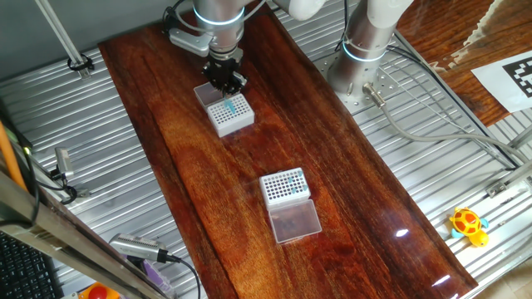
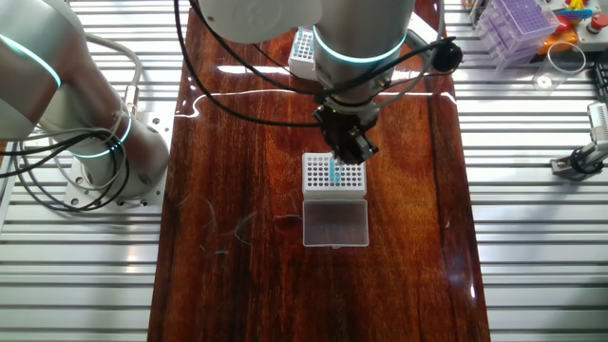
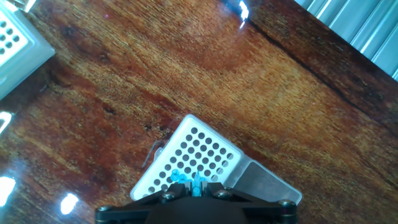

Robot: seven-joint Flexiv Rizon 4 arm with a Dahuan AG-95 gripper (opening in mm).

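A white tube rack with round holes and an opened clear lid lies at the far end of the table. Several light-blue tubes stand in its holes. My gripper points down over the holed side of this rack, where the tubes stand. In the wrist view the rack sits just beyond the black gripper, and one blue tube shows right at the fingertips. Whether the fingers clasp that tube or only stand around it is not clear. From the other side, the gripper partly overlaps the rack.
A second white rack, holding several blue tubes, lies nearer the front with its clear lid open. Bare wood separates the two racks. A toy turtle is off at the right.
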